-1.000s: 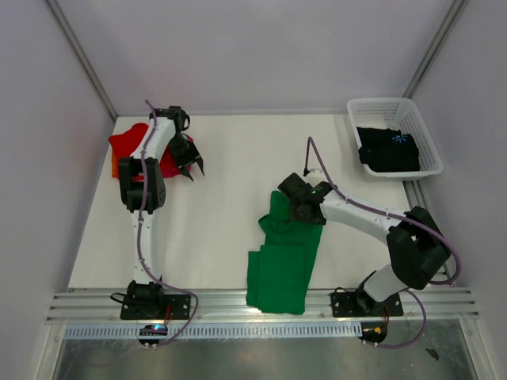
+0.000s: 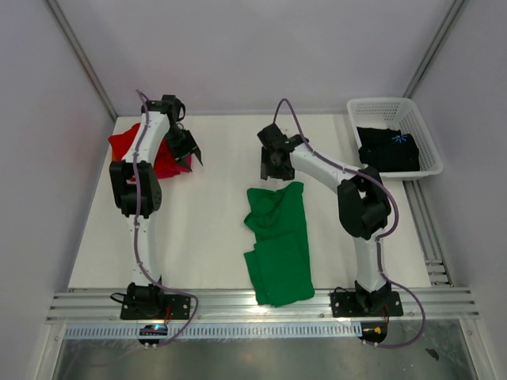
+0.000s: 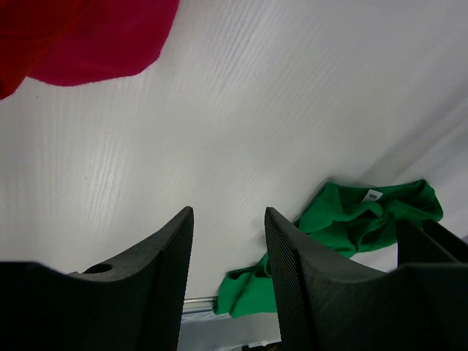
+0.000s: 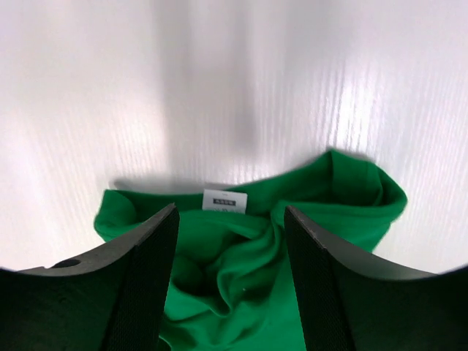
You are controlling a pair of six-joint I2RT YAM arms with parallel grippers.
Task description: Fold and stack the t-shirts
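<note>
A green t-shirt (image 2: 281, 253) lies lengthwise on the table, its lower part flat and its far end wrinkled, reaching past the near edge. Its white collar label (image 4: 224, 201) shows in the right wrist view. My right gripper (image 2: 276, 176) hovers just beyond that far end, open, with no cloth gripped. At the back left, red cloth (image 2: 123, 142) lies partly under my left arm. My left gripper (image 2: 192, 158) is beside its right edge, fingers apart; bare table and a corner of green cloth (image 3: 344, 219) show beyond them.
A white basket (image 2: 428, 150) holding dark folded cloth (image 2: 388, 150) stands at the back right. The table (image 2: 214, 214) is bare between the red cloth and the green shirt.
My right gripper has moved left and away from the near edge, off the green shirt. The shirt's far end has shifted left. The left arm has moved slightly left.
</note>
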